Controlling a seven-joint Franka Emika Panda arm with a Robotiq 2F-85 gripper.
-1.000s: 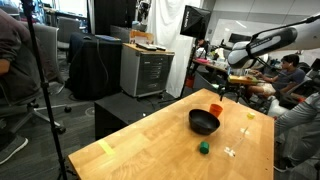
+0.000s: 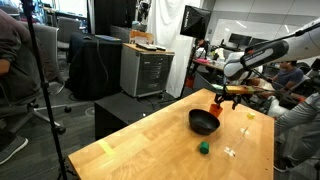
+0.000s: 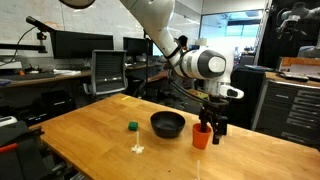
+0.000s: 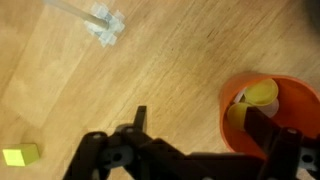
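An orange cup stands upright on the wooden table. Looking down in the wrist view, I see yellow pieces and something pale inside the cup. My gripper is open, its fingers wide apart. One finger reaches over the cup's opening, while the other finger is outside, above bare table. The cup's near wall lies between them, without being clamped. In the first exterior view the gripper is low at the cup; how deep the inner finger sits is hard to tell.
Beside the cup is a black bowl. A green block and a white stick on a clear base lie farther off. A yellow block rests at the wrist view's lower left. Much of the table is clear.
Over the last second my gripper has come down and slightly left in the first exterior view, closer to the cup. The cup, bowl and green block look unmoved.
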